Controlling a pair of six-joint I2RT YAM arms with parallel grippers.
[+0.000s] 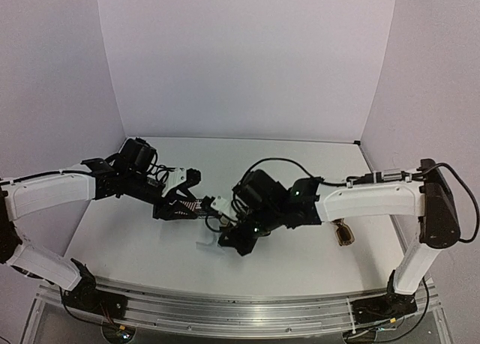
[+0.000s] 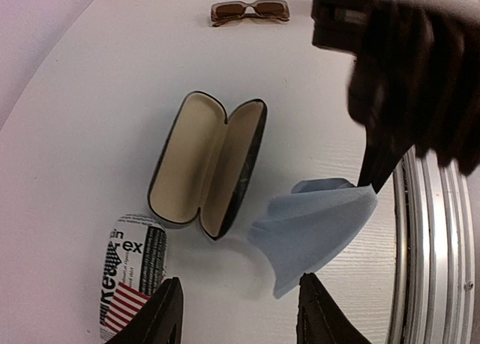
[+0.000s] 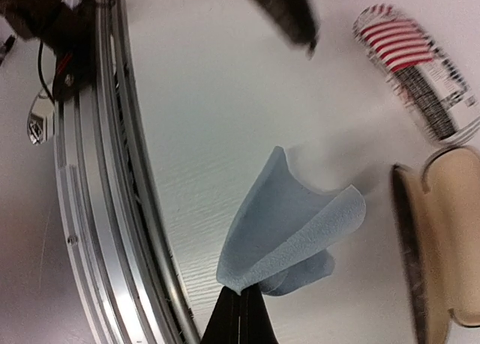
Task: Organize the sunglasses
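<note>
Light blue cloth hangs from my right gripper, whose fingers are closed on its edge; the left wrist view shows the cloth (image 2: 319, 220) spread below that dark, blurred gripper. My left gripper stands open, nothing between its two fingers. An open glasses case (image 2: 206, 160) with a cream lining lies on the table, ahead of the left gripper. Brown sunglasses (image 1: 343, 232) rest folded or flat at the table's right side, away from both grippers. From above, the right arm covers most of the case.
A striped pouch-like item with lettering (image 2: 133, 273) lies beside the case, close to the left gripper. A metal rail (image 1: 247, 303) runs along the front edge. The back of the table is clear.
</note>
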